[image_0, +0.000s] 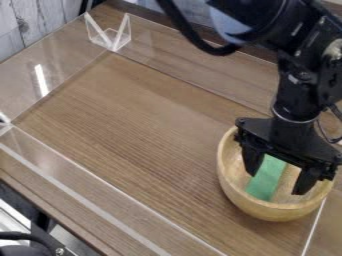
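Observation:
A wooden bowl (246, 203) stands at the lower right of the table, with a green object (266, 177) lying inside it. My black gripper (278, 166) is lowered into the bowl, its two fingers on either side over the green object, part open. Whether the fingers touch the object cannot be told from this view.
The wooden table (114, 135) is mostly clear to the left and middle. A white wire-like holder (111, 32) is at the back left edge. A dark cable (27, 240) runs at the lower left.

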